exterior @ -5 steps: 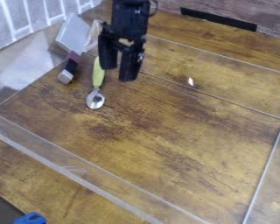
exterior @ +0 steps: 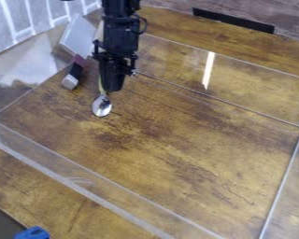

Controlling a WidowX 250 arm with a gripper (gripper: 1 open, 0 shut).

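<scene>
My black gripper (exterior: 111, 77) hangs low over a spoon at the upper left of the wooden floor of a clear-walled enclosure. The spoon (exterior: 102, 107) has a shiny round bowl pointing toward the viewer and a yellow-green handle, mostly hidden behind the gripper. The fingers are close together; whether anything sits between them is unclear.
A small dark object with a pale end (exterior: 70, 80) lies left of the gripper, in front of a light grey panel (exterior: 79, 37). Clear walls border the floor. The middle and right of the floor are clear. A blue object (exterior: 31, 232) is at the bottom left.
The gripper has moved left and down onto the spoon's handle, covering more of it, and its fingers appear to have come closer together. The spoon's bowl stays in place.
</scene>
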